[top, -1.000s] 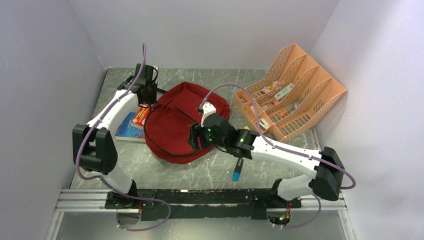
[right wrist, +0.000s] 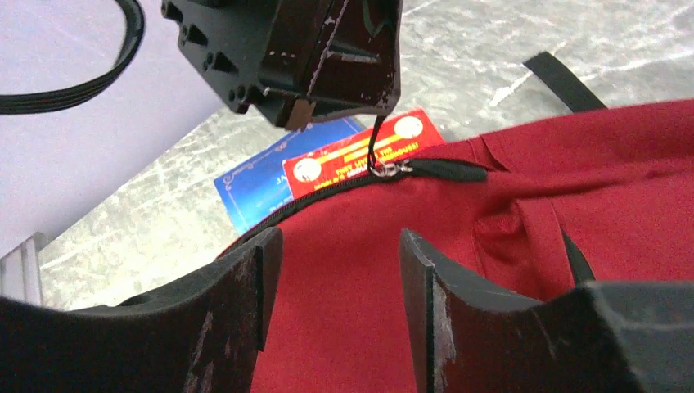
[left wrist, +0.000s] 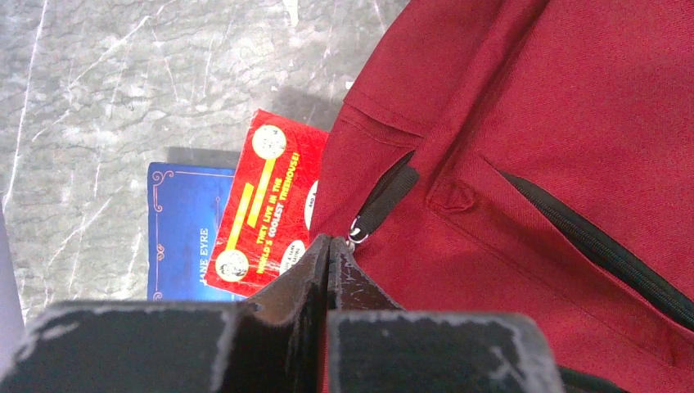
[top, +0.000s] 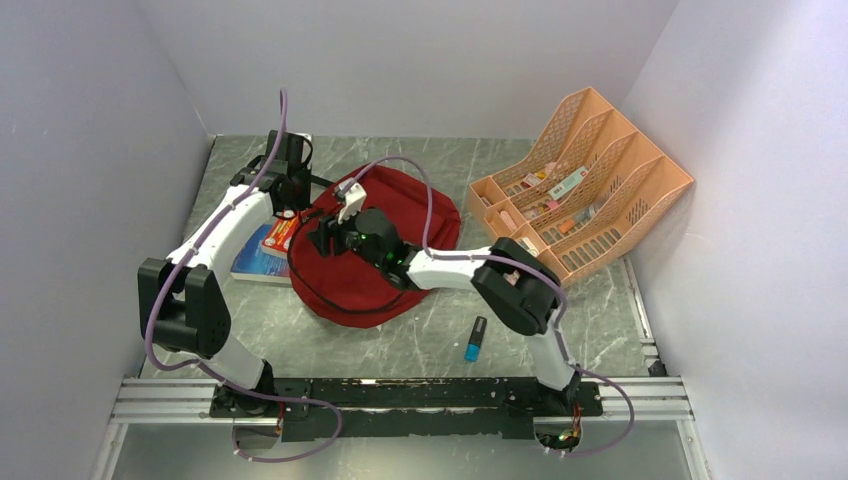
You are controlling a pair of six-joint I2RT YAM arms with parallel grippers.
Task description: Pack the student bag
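Observation:
The red bag (top: pixel 340 285) lies flat, its black zipper running round the near edge. In the left wrist view, my left gripper is closed at the zipper slider (left wrist: pixel 357 232) at the bag's corner. The right wrist view shows the thin pull (right wrist: pixel 374 146) rising from the slider into the left gripper. My right gripper hovers over the bag's red front, fingers apart and nothing between them. A red book (left wrist: pixel 266 196) rests on a blue book (left wrist: pixel 187 217) beside the bag's left side, partly overlapped by it.
An orange slotted organizer (top: pixel 545 130) holding small items stands at right. A dark marker with a blue end (top: pixel 476 338) lies on the grey marbled table near the front. Free table surrounds it. A black strap (right wrist: pixel 565 82) extends behind the bag.
My right arm has swung left across the bag, bringing its gripper toward the left one. The left arm has shifted only slightly left; the bag and books look unmoved.

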